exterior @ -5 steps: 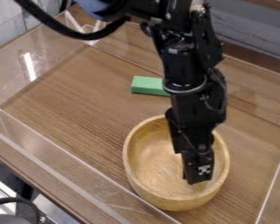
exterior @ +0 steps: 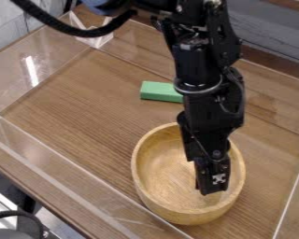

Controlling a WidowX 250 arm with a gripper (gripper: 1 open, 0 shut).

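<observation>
The black gripper [exterior: 205, 149] of the arm reaches down from the top of the camera view into a round wooden bowl [exterior: 159, 182], over its right half. Its fingers are open, and nothing clearly shows between them; the far side of the bowl is partly hidden behind them.
A green block [exterior: 160, 91] lies on the wooden table [exterior: 78, 112] behind the bowl, left of the arm. The table's left part is clear. Raised edges border it at the back and left, and a dark cable runs at the lower left corner.
Very little differs from a second ago; the arm and gripper are in nearly the same place over the bowl.
</observation>
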